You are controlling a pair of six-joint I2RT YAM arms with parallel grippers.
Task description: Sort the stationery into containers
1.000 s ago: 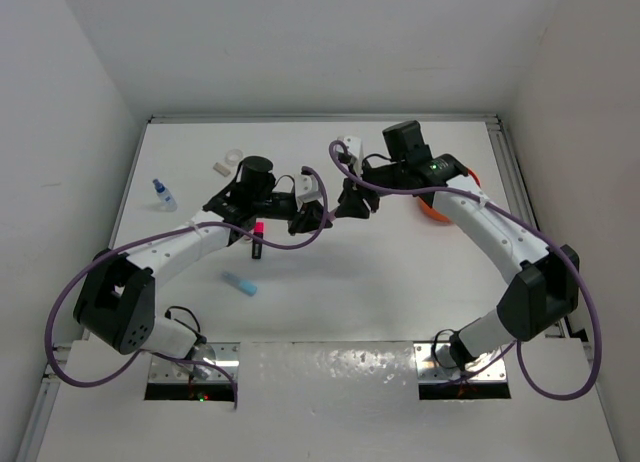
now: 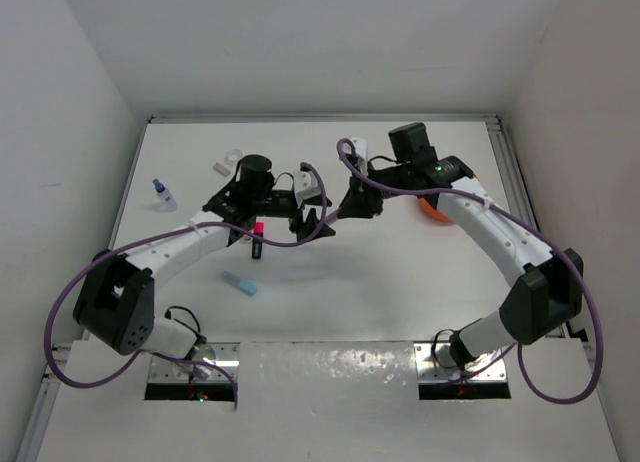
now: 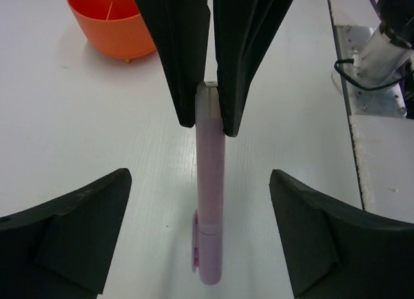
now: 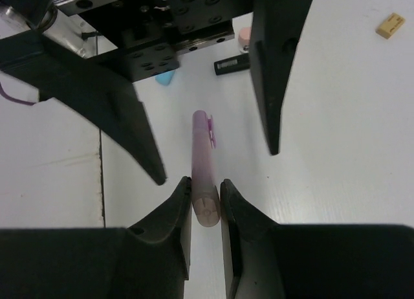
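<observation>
A pink marker (image 3: pixel 210 169) with a clip is held in my right gripper, whose fingers are shut on its end, as both wrist views show. My left gripper (image 2: pixel 312 224) stands open around the marker's other part, apart from it on both sides; its dark fingers frame the pink shaft in the left wrist view. The two grippers meet above the middle of the table. An orange divided container (image 3: pixel 107 30) sits behind my right gripper, partly hidden by the right arm in the top view.
On the left of the table (image 2: pixel 350 302) lie a blue item (image 2: pixel 238 283), a dark item (image 2: pixel 257 244), a small bottle (image 2: pixel 164 193), a tan block (image 2: pixel 222 169) and a white ring (image 2: pixel 233 157). The front middle is clear.
My left gripper's fingers have spread apart, letting go of the marker. My right gripper has shifted slightly to the right.
</observation>
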